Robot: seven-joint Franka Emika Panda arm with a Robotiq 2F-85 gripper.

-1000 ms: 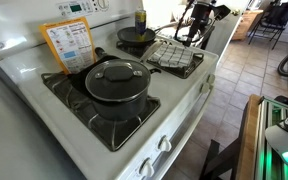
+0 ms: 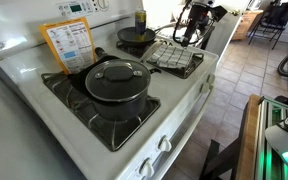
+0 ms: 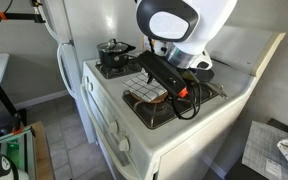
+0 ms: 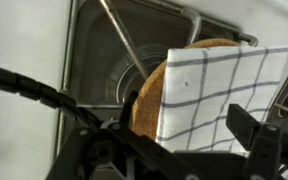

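Observation:
A white cloth with dark checked lines (image 4: 219,95) lies over a round brown cork-like mat (image 4: 144,115) on the stove burner, as the wrist view shows. In the first exterior view the cloth (image 2: 172,55) is at the far end of the stove. My gripper is open above the cloth and mat, its fingers (image 4: 254,135) spread apart. Nothing is held between them. From the second exterior view, the white arm hides part of the stove behind it, while the cloth (image 3: 144,90) shows left of the gripper.
A black lidded pot (image 2: 118,88) stands on the near burner. A dark pan (image 2: 136,36) sits at the back of the stove, near a bottle (image 2: 140,18). An orange-framed sheet (image 2: 72,42) leans against the back panel. The white stovetop between the burners is clear.
My gripper has shifted slightly to the left in the first exterior view over the last second. The cloth, pot and pan look unmoved.

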